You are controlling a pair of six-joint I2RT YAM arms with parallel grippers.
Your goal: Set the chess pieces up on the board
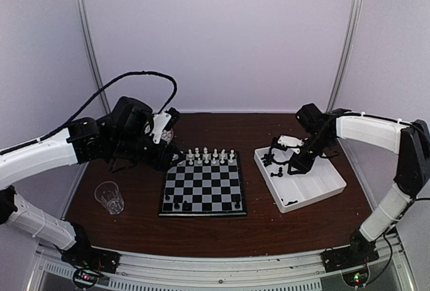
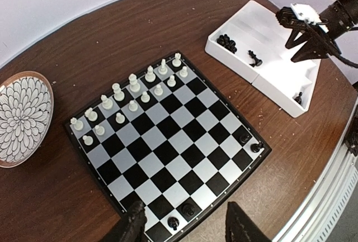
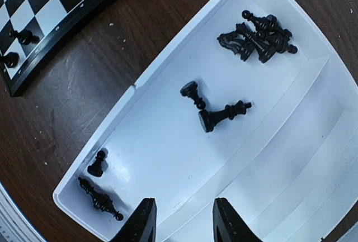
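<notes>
The chessboard (image 2: 168, 141) holds white pieces (image 2: 134, 84) along its far two rows and a few black pieces (image 2: 188, 208) on its near side. My left gripper is raised above the board, open and empty. My right gripper hangs over the white tray (image 3: 168, 169), its fingers apart with nothing between them. In the tray lie a heap of black pieces (image 3: 260, 38), a black king (image 3: 221, 114) and pawn (image 3: 191, 92) near the middle, and two more pieces (image 3: 98, 197) at one end.
A glass (image 1: 109, 197) stands left of the board. A patterned bowl (image 2: 22, 116) sits behind it to the left. Bare table surrounds the board and tray.
</notes>
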